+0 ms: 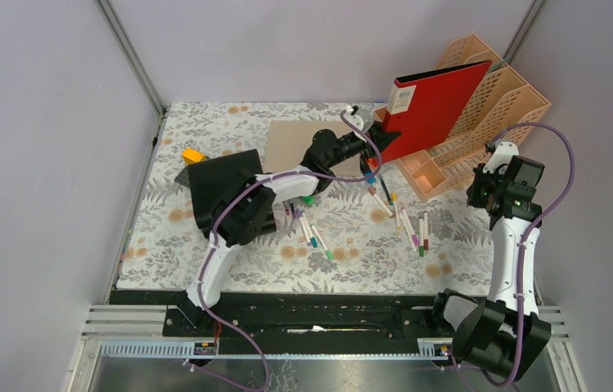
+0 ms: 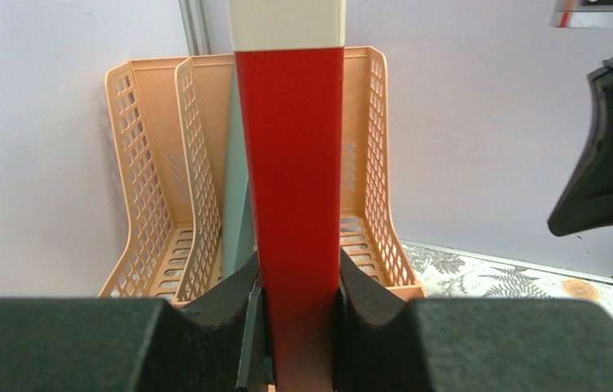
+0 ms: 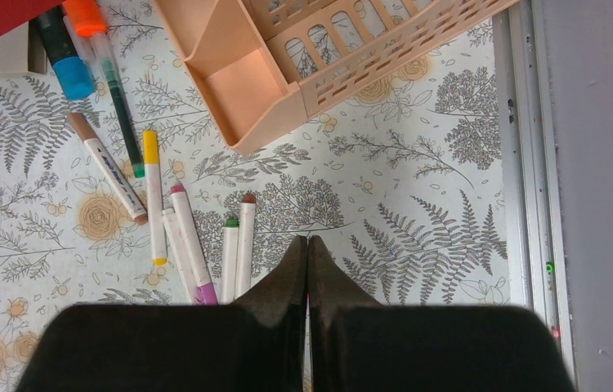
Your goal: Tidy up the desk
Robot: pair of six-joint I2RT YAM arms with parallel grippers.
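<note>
My left gripper (image 1: pixel 381 135) is shut on the spine of the red binder (image 1: pixel 438 106), which is held upright at the left side of the beige file organizer (image 1: pixel 524 114). In the left wrist view the binder's spine (image 2: pixel 295 163) fills the middle, with the organizer's slots (image 2: pixel 148 147) and a teal item (image 2: pixel 236 204) behind it. My right gripper (image 1: pixel 475 192) is shut, nothing showing between its fingers, over the desk just below the organizer. Loose markers (image 3: pixel 156 196) lie below and left of the organizer.
A tan board (image 1: pixel 291 131), a black folder (image 1: pixel 209 184) and a yellow object (image 1: pixel 193 155) lie on the left half of the desk. Several more markers (image 1: pixel 315 237) lie at the centre. The front right of the desk is mostly clear.
</note>
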